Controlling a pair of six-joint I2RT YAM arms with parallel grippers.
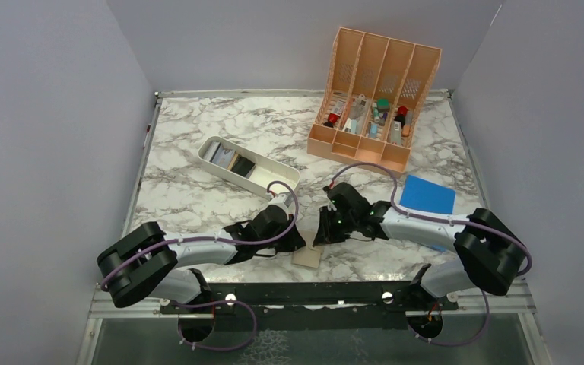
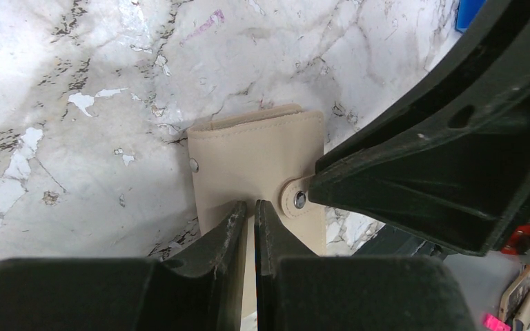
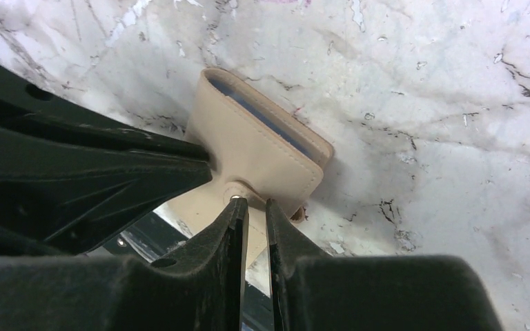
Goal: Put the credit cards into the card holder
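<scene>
The beige card holder (image 1: pixel 306 258) is held at the front of the marble table, between my two grippers. In the left wrist view, my left gripper is shut on the holder's body. Seen from the right wrist, the holder (image 3: pixel 248 138) is tilted, with something dark blue (image 3: pixel 266 117) inside its open top. My right gripper has its tips by the snap tab, with a narrow gap between them; whether the tab is pinched is unclear. Several cards (image 1: pixel 220 154) stand at the left end of the white tray.
The white tray (image 1: pixel 277 171) lies behind my left arm. A tan compartment box (image 1: pixel 365 147) with small items stands at the back right. A blue sheet (image 1: pixel 428 195) lies behind and partly under my right arm.
</scene>
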